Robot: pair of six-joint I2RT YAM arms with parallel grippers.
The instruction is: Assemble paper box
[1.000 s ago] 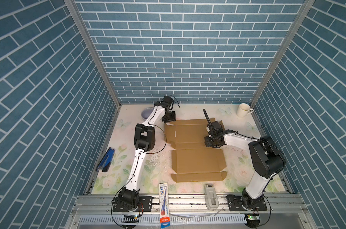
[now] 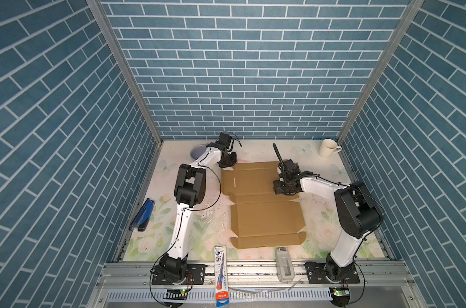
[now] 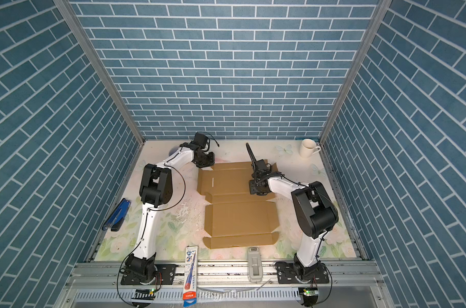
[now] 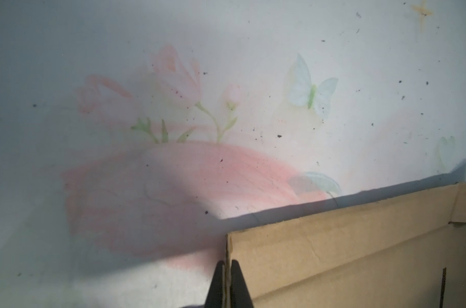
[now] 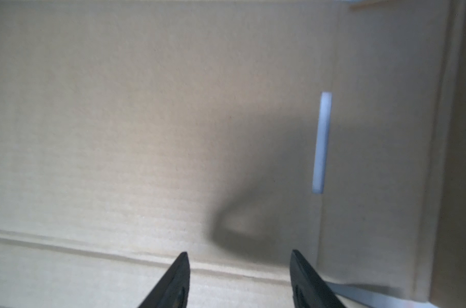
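The brown cardboard blank [image 2: 266, 218] lies largely flat on the table, its far panel bordered by partly raised flaps. At its far left corner is my left gripper; in the left wrist view it is shut, with the thin edge of a raised cardboard flap [image 4: 335, 236] between its fingertips. Over the right part of the far panel stands my right gripper. Its fingers [image 5: 172, 285] are apart, and only cardboard below shows in the gap. A narrow slot [image 5: 322, 143] lies ahead of them. The arm hides the right flap partly in the top views.
A grey bowl [image 2: 198, 152] sits behind the left arm, and a white mug [image 2: 328, 148] at the back right. A blue stapler [image 2: 142, 214] lies at the left edge. A packaged tool [image 2: 220, 274] and a grey device [image 2: 284, 264] lie at the front.
The left gripper has come slightly toward the front and left, and the cardboard has slid a little toward the front. The right gripper has shifted slightly left and back.
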